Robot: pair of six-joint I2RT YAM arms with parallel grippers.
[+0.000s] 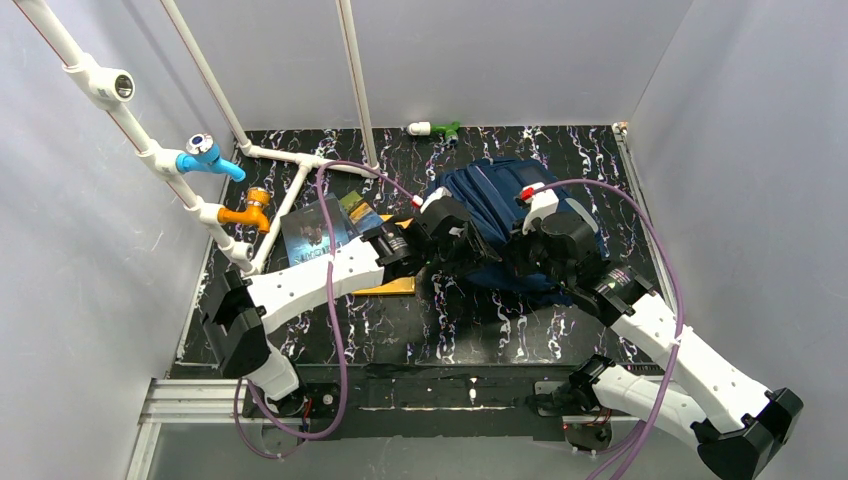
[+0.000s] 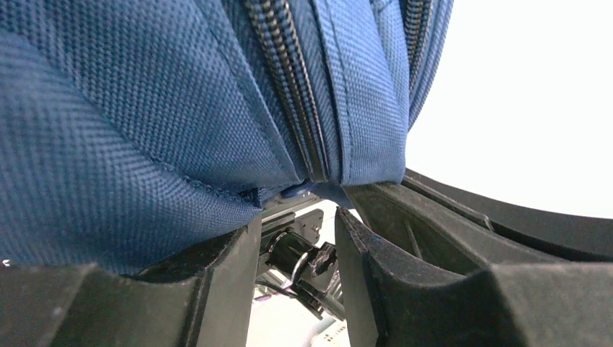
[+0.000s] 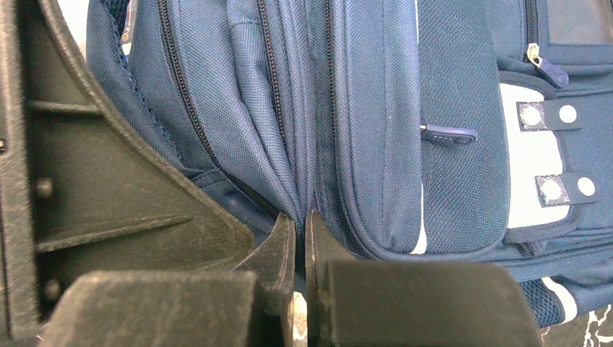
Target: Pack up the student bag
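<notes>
The navy-blue student bag lies right of centre on the marbled table in the top view. My right gripper is shut on a fold of the bag's fabric beside its zippers. At the bag's near left side is my left gripper, its fingers parted; bag cloth and a zipper fill the view just beyond the tips. Between those fingers I see a gap with background through it, and whether cloth touches them I cannot tell. Left of the bag lie a dark book, a smaller colourful book and a yellow item, partly under my left arm.
White pipes with a blue tap and an orange tap stand at the left. A white-and-green fitting lies at the back edge. Both grippers are close together over the bag. The table's front strip is clear.
</notes>
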